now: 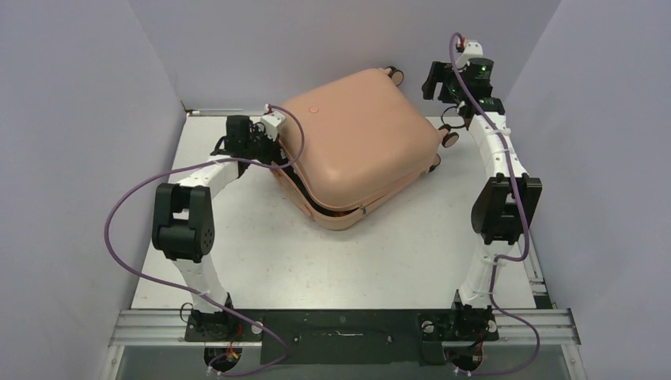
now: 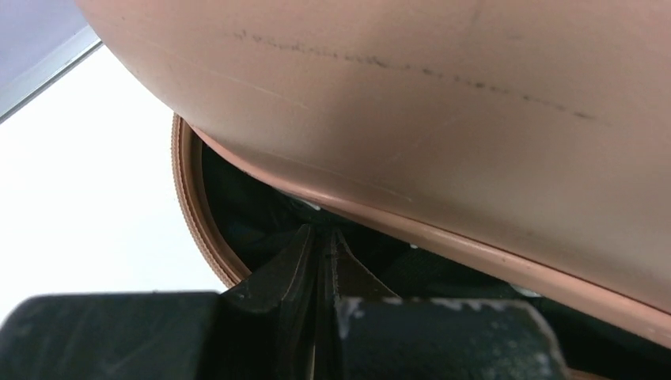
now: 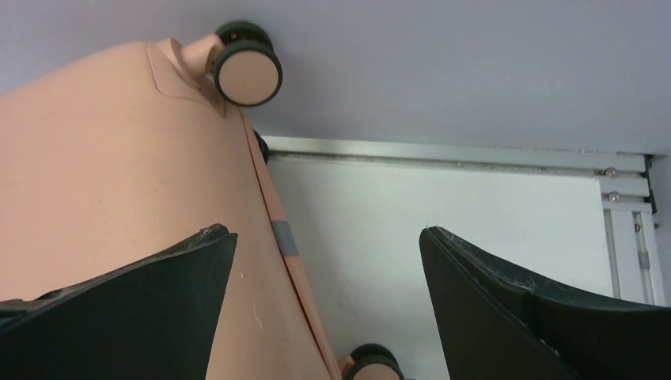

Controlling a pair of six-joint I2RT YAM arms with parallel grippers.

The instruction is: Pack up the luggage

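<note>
A salmon-pink suitcase [image 1: 356, 134] lies tilted across the back middle, its lid resting over the base with a dark gap along the left and front sides. My left gripper [image 1: 271, 150] is at the left edge; in the left wrist view its fingertips [image 2: 320, 233] are shut at that gap, below the lid rim [image 2: 443, 237], with the dark lining behind them and nothing visible between them. My right gripper [image 1: 434, 79] stands open above the suitcase's back-right corner, near a wheel [image 3: 248, 75], nothing between its fingers.
The white table [image 1: 364, 269] is clear in front and at both sides of the suitcase. Grey walls enclose the back, left and right. Purple cables loop over both arms.
</note>
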